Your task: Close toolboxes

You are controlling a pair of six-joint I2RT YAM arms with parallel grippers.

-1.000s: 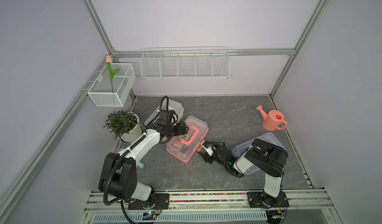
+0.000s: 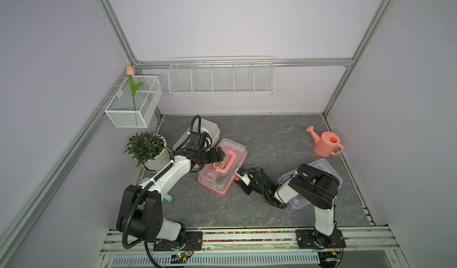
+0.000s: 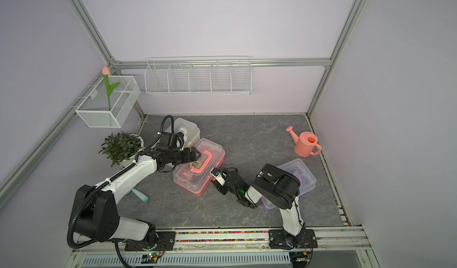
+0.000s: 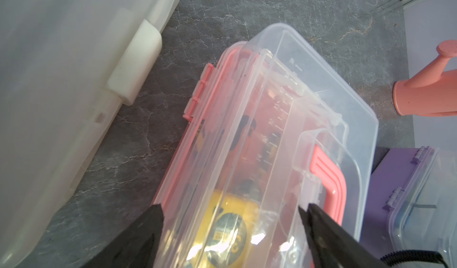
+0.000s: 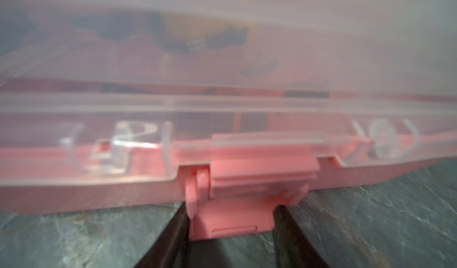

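The pink toolbox [image 2: 214, 177] with clear lid and pink handle [image 4: 335, 187] sits mid-table, a yellow item inside. At its side my right gripper is low, shut on the pink latch [image 5: 257, 165], which hangs out beneath the clear lid edge. My left gripper is open above the lid, nothing held. A white toolbox [image 4: 57, 92] lies to the left behind it, and a purple toolbox [image 3: 302, 177] is at the right, partly under my right arm.
A potted plant [image 2: 145, 149] and light blue object [image 2: 167, 196] are at the left, a pink watering can [image 2: 326, 144] at back right. Wire baskets [image 2: 221, 77] hang on the walls. The back middle of the table is clear.
My right gripper has moved slightly left and toward the pink toolbox, which shifted a little left with it. The left arm is nearly still.
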